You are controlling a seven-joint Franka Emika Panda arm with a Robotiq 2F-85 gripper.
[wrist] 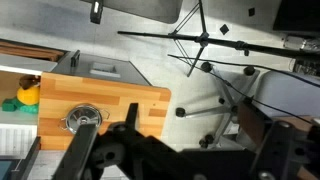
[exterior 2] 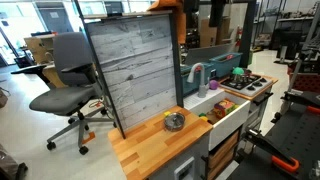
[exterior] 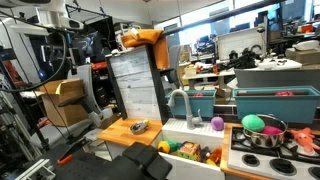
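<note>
My gripper shows at the bottom of the wrist view, its dark fingers (wrist: 118, 150) wide apart with no object visible between them. It looks down from high above a wooden counter (wrist: 130, 100). On that counter rests a small silver metal bowl (wrist: 82, 118), just beyond the gripper's left finger in this view. The same bowl (exterior: 139, 127) stands beside the sink area in exterior view 1, and the bowl (exterior 2: 174, 121) is also clear in exterior view 2. It looks empty.
A drawer (exterior: 190, 152) holds colourful toys. On the stove (exterior: 270, 162) is a pot (exterior: 258, 137) with a green ball (exterior: 253, 123). A faucet (exterior: 183, 105) and a purple object (exterior: 217, 123) stand behind. An office chair (exterior 2: 72, 90) is on the floor. The wooden counter around the bowl is clear.
</note>
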